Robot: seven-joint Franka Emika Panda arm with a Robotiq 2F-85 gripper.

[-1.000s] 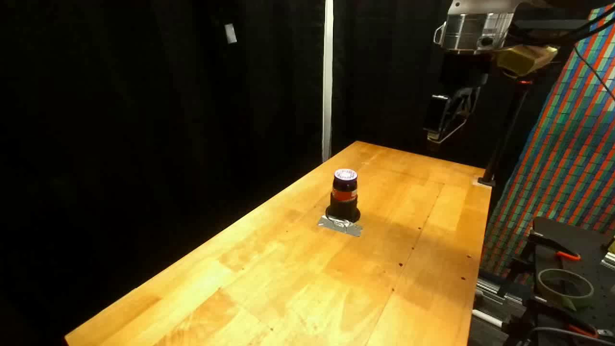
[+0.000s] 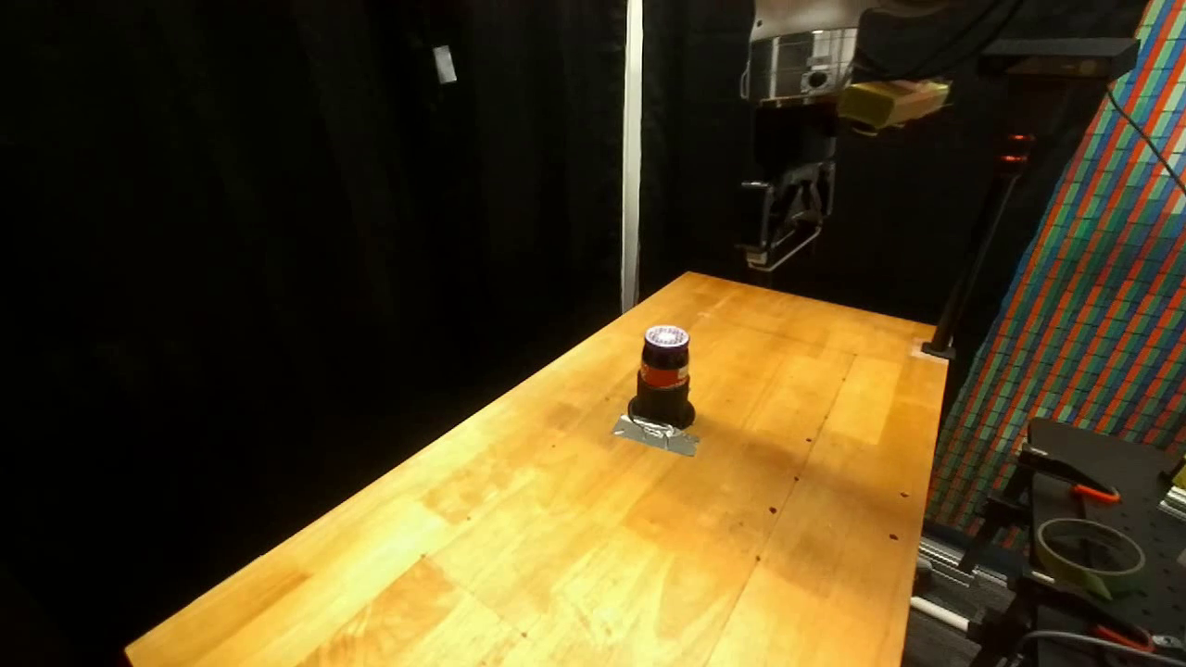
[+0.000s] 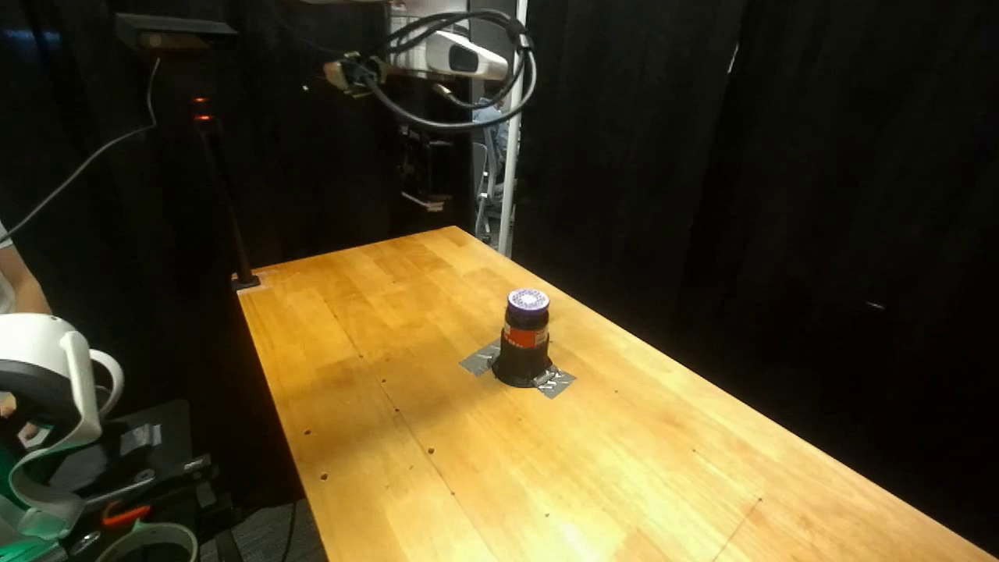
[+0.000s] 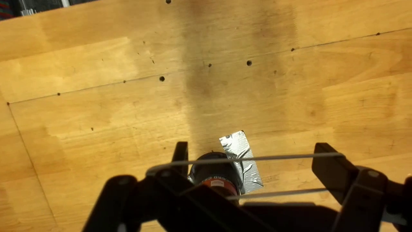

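Note:
A dark jar (image 2: 664, 376) with a red-orange label and a pale patterned lid (image 2: 667, 337) stands upright in a black holder (image 2: 663, 405), which is fixed to the table by silver tape (image 2: 675, 441). My gripper is open, its two dark fingers wide apart and nothing gripped between them. It hangs well above the table, apart from the jar. In the wrist view the jar (image 4: 220, 182) appears low and near the left finger, partly covered by the gripper. Two thin grey bands run across between the fingers.
The wooden table (image 3: 412, 309) is otherwise bare around the jar. A black post (image 2: 978, 256) rises at its far corner. Beside the table, a black side stand (image 2: 1067, 478) holds a roll of tape (image 2: 1090, 550). Dark curtains border the other side.
In exterior view 1 my arm and gripper have shifted left and slightly up, away from the black post. The jar and its holder have stayed where they were.

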